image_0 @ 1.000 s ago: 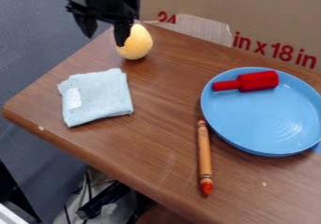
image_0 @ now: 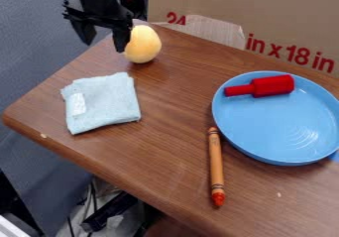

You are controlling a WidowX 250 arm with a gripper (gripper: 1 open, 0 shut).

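Note:
My black gripper (image_0: 103,33) hangs at the top left, its dark fingers apart, just left of and above a yellow rounded object (image_0: 143,45) near the back of the wooden table. A folded pale blue cloth (image_0: 101,103) lies on the left part of the table. On the right is a blue plate (image_0: 280,129) with a red cylinder with a handle (image_0: 264,86) on it. An orange crayon (image_0: 216,166) lies left of the plate, near the front.
A cardboard box (image_0: 265,18) stands behind the table. The table's left edge (image_0: 40,130) drops to a grey floor with black items below. The middle of the table (image_0: 172,102) is clear.
The gripper moved slightly down and left from a second ago. The objects on the table look unmoved.

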